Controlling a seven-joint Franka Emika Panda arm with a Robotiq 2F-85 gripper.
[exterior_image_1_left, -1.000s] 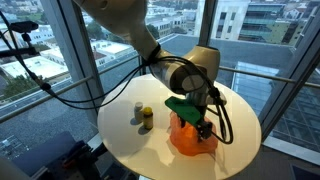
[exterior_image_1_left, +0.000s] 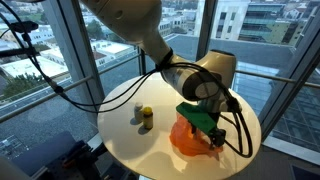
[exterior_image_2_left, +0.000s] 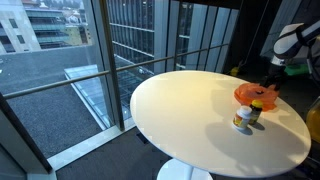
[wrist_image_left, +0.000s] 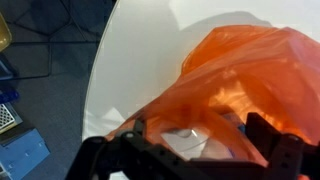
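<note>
A crumpled, translucent orange item (exterior_image_1_left: 184, 142), seemingly a thin plastic bag, lies on the white round table (exterior_image_1_left: 130, 152). The same orange item (exterior_image_2_left: 250, 94) shows at the table's right side in exterior view 2. My gripper stands open over it in the wrist view, its two dark fingers well apart. Orange film fills the space beyond and between them; whether they touch it, I cannot tell. Something pale and a bit of blue show in or through the film, too unclear to name. The arm partly hides the item in exterior view 1.
A yellow-and-dark bottle (exterior_image_1_left: 148, 118) and a white one (exterior_image_1_left: 138, 112) stand close together, left of the orange item. In exterior view 2 the white bottle (exterior_image_2_left: 242, 117) is nearer the camera. Much of the table is bare. Windows surround it.
My arm has shifted slightly to the right and lower over the orange item, covering more of it in exterior view 1. Both bottles have kept their places.
</note>
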